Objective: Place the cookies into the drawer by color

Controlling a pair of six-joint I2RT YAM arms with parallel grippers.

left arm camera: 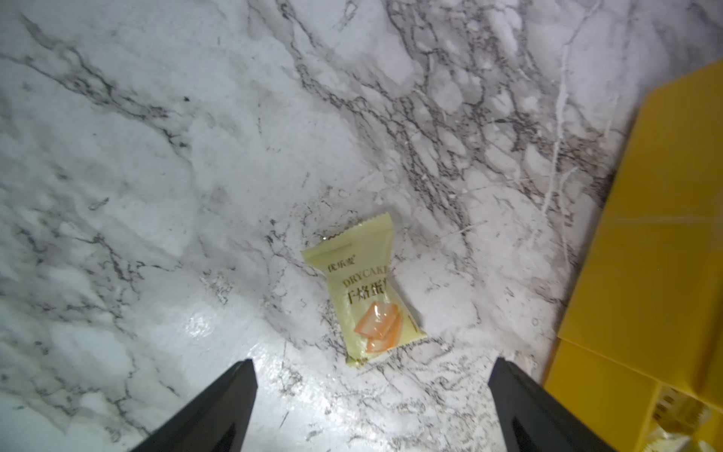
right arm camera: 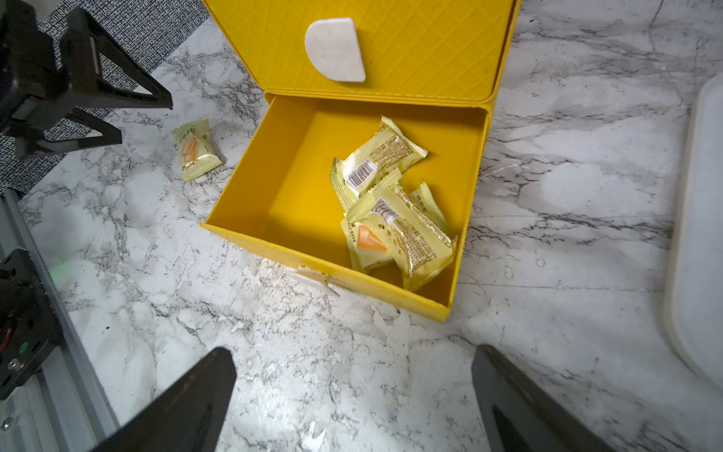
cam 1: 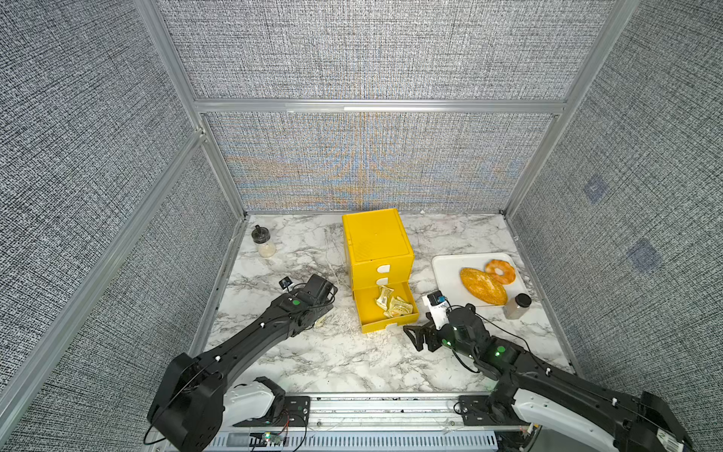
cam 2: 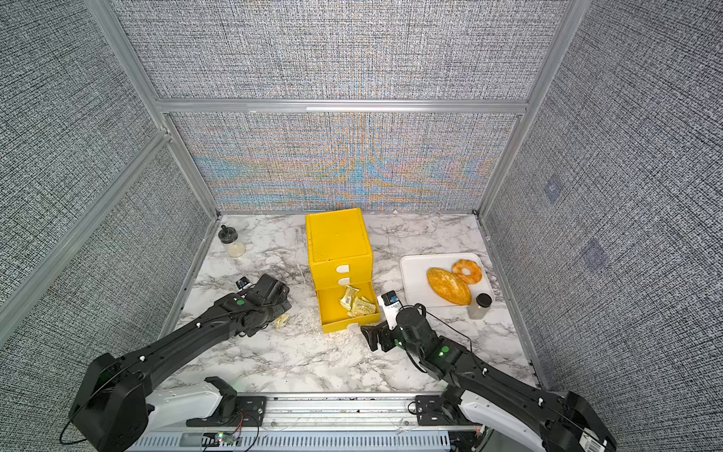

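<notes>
A single pale-yellow cookie packet (left arm camera: 365, 290) lies flat on the marble table left of the yellow drawer unit. Above it hovers my left gripper, open, its two fingertips showing apart at the bottom of the left wrist view. The bottom drawer (right arm camera: 290, 188) is pulled out and holds several yellow packets (right arm camera: 406, 233) heaped toward its right side. My right gripper stands open just in front of the drawer's right corner, with only bare table seen between its fingers. The drawer unit (cam 1: 376, 237) has its upper drawers closed.
To the right sits a white tray (cam 1: 448, 263) with a long bread (cam 1: 482, 286) and a ring-shaped one (cam 1: 500, 271). A dark-capped jar (cam 1: 517, 306) stands at its corner; another jar (cam 1: 262, 239) is back left. The front of the table is clear.
</notes>
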